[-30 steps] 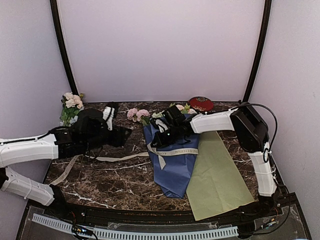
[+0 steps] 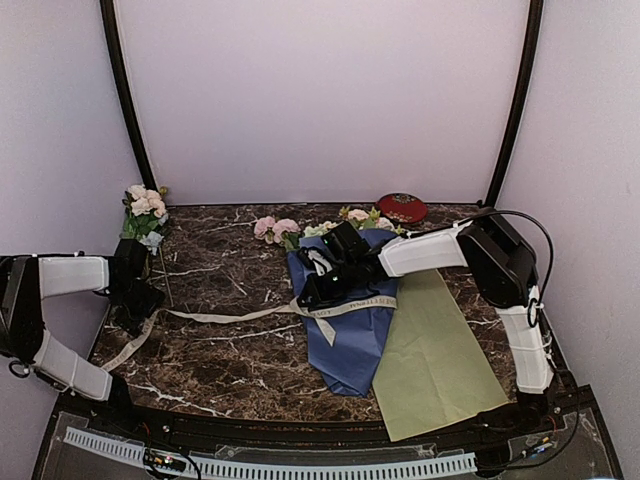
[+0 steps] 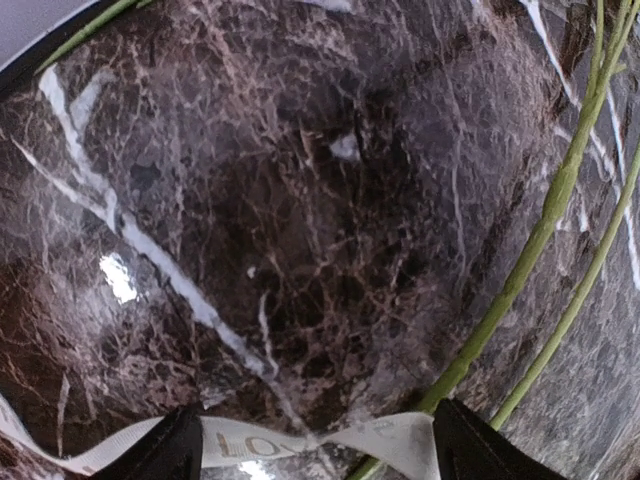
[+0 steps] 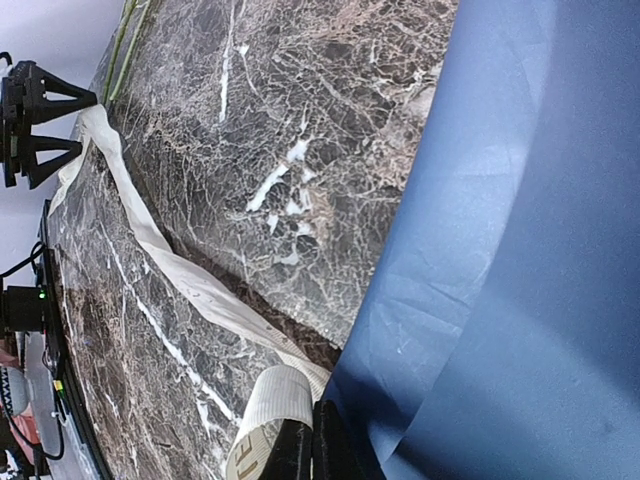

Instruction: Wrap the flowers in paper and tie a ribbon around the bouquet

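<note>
A bouquet wrapped in blue paper (image 2: 350, 355) lies at centre, a white printed ribbon (image 2: 235, 318) around it and trailing left across the table. My right gripper (image 2: 310, 295) rests on the wrap, shut at the ribbon's loop; in the right wrist view the ribbon (image 4: 270, 395) curls at its fingertips (image 4: 320, 440). My left gripper (image 2: 140, 315) is open, low over the ribbon's left part; in the left wrist view the ribbon (image 3: 260, 442) runs between its fingers, beside green stems (image 3: 520, 270).
Loose flowers (image 2: 145, 205) stand out at the back left. A red round object (image 2: 402, 207) lies at the back right, and green paper (image 2: 435, 370) at the front right. The table's middle left is clear apart from the ribbon.
My left gripper has swung left and down from above the middle left to the ribbon's left part at the table's edge. The right arm has moved slightly toward the front, shifting the ribbon's loop; the bouquet looks otherwise unchanged.
</note>
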